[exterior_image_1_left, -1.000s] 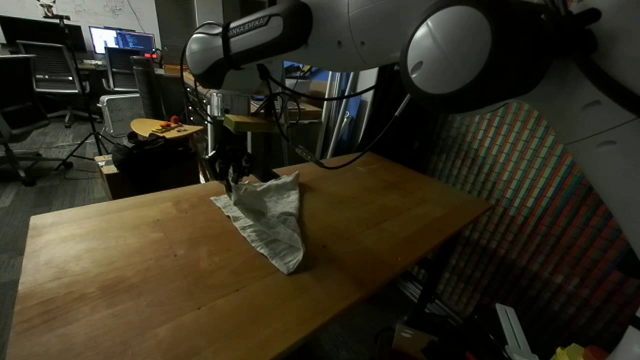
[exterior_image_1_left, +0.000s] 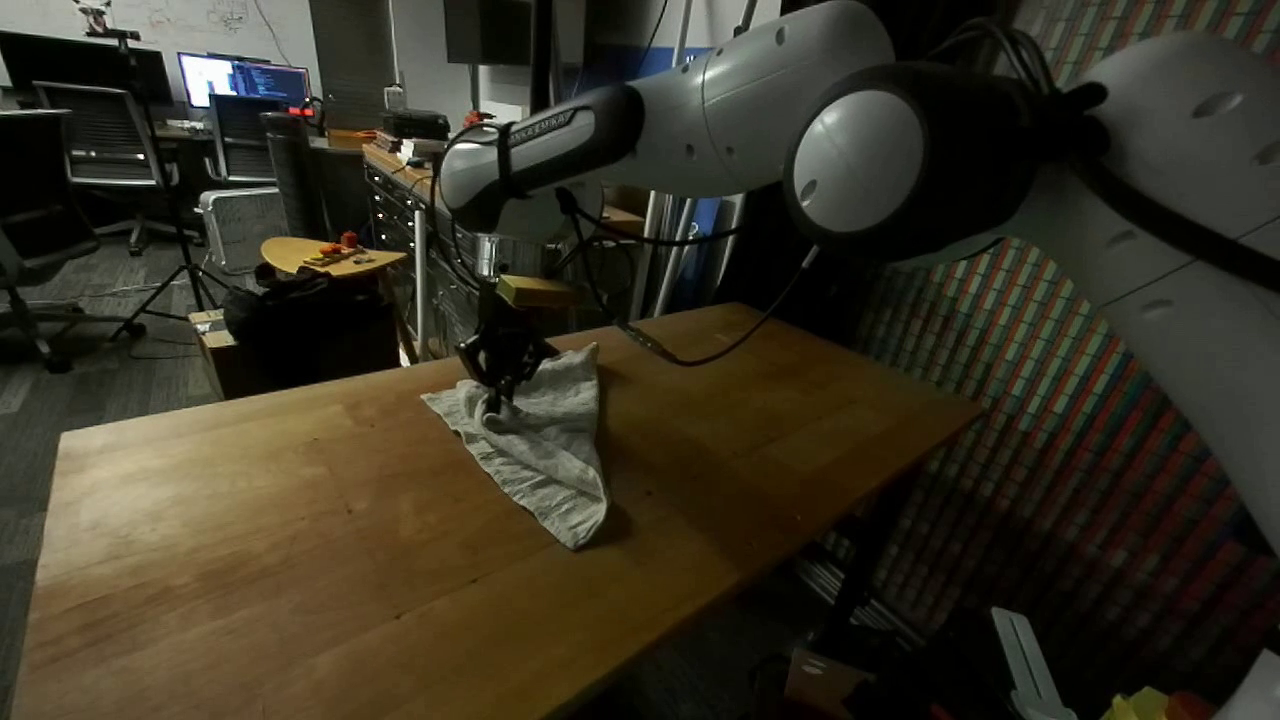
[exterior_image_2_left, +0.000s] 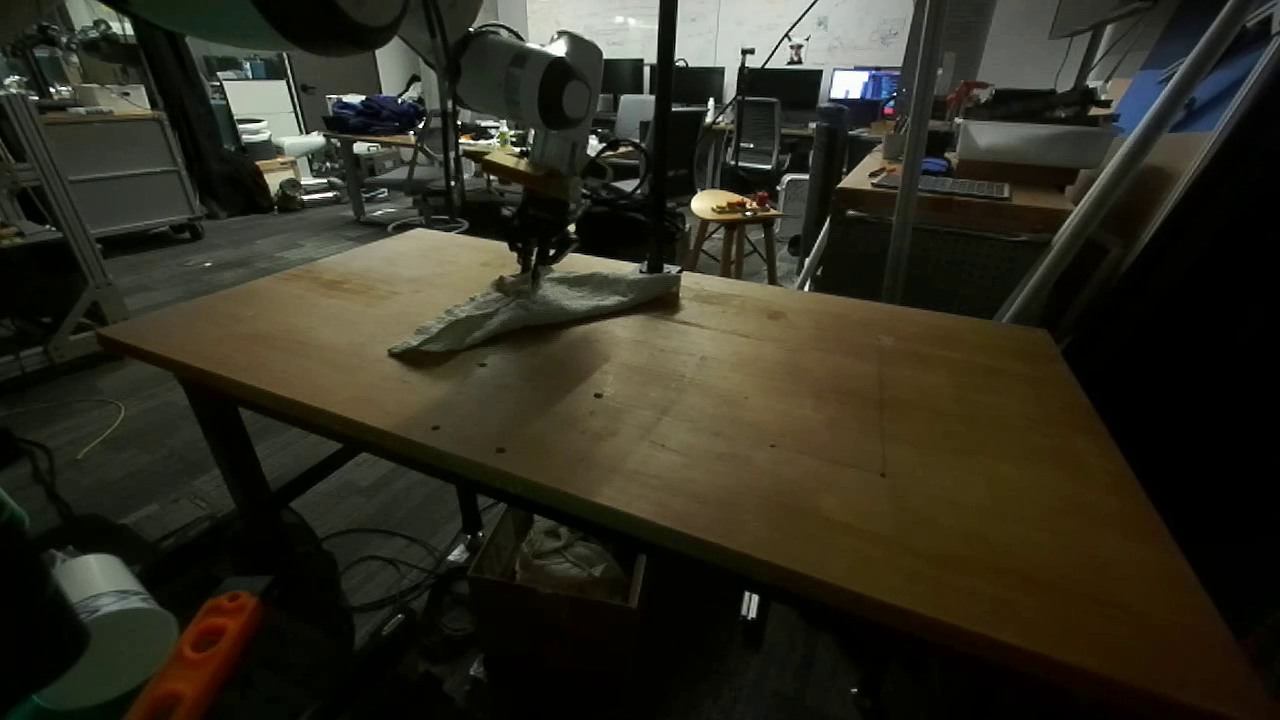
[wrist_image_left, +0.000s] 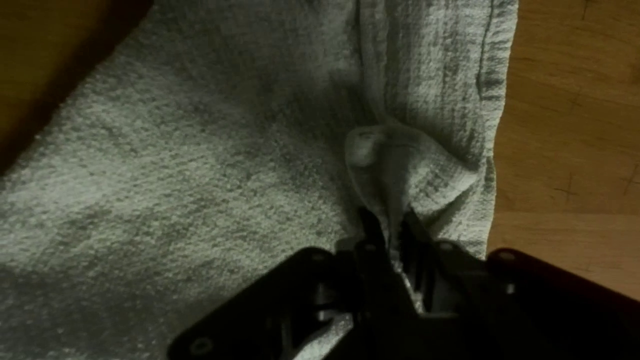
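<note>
A pale grey cloth (exterior_image_1_left: 542, 438) lies in a rough triangle on the wooden table, one corner pointing toward the near side in exterior view 1. My gripper (exterior_image_1_left: 495, 402) points down over its left part, low against the table. In the wrist view the fingertips of the gripper are shut on a pinched fold of the cloth (wrist_image_left: 180, 198), and a small bunched tuft sticks out ahead of them. Exterior view 2 shows the cloth (exterior_image_2_left: 504, 314) mostly flat, the gripper (exterior_image_2_left: 535, 276) touching its top.
Around the cloth the wooden table (exterior_image_1_left: 300, 540) is bare, with wide free room on both sides. The far table edge runs close behind the gripper. A dark pole (exterior_image_2_left: 661, 144) rises at that edge in exterior view 2.
My gripper has moved right and lower in exterior view 1, carrying the pinched cloth with it. The raised peak of cloth is now down near the rest; the outer corners look unmoved.
</note>
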